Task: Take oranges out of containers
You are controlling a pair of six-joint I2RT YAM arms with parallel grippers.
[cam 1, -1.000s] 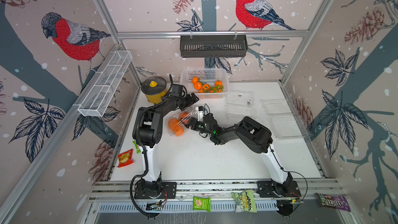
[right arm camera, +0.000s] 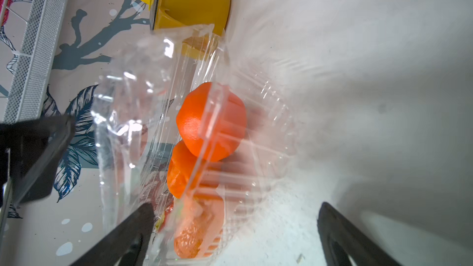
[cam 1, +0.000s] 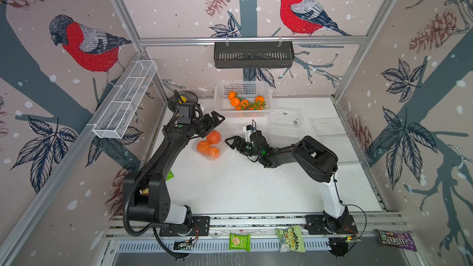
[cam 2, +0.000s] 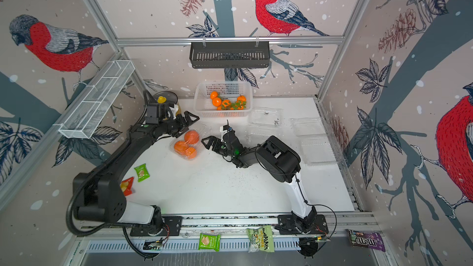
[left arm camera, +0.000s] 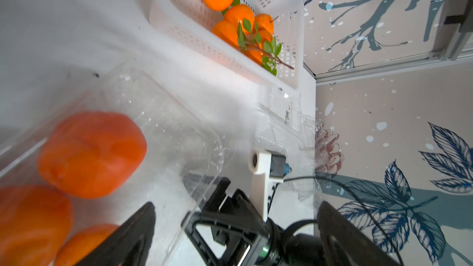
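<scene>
A clear plastic container [left arm camera: 172,113] with its lid raised stands at the table's left-centre. Inside it several orange fruits [right arm camera: 211,121] lie in a cluster, blurred by the plastic. My left gripper [cam 1: 220,124] is open above the container's far side, nothing between its fingers. To the right of the container my right gripper [cam 1: 233,144] is also open and empty, low over the table. In the right wrist view the lid [right arm camera: 133,113] tilts upward close to the left gripper's dark finger [right arm camera: 34,162].
A white basket [cam 2: 199,98] of oranges with leafy twigs stands at the back. Empty clear containers [cam 1: 285,116] lie to the right. A yellow pot [right arm camera: 197,0] is at the back left. The front table [cam 1: 256,187] is bare except for snack packets at the left.
My left arm has swung leftward and its gripper has shifted slightly left and forward. The right gripper has drawn back a little to the right. The container now sits slightly farther left.
</scene>
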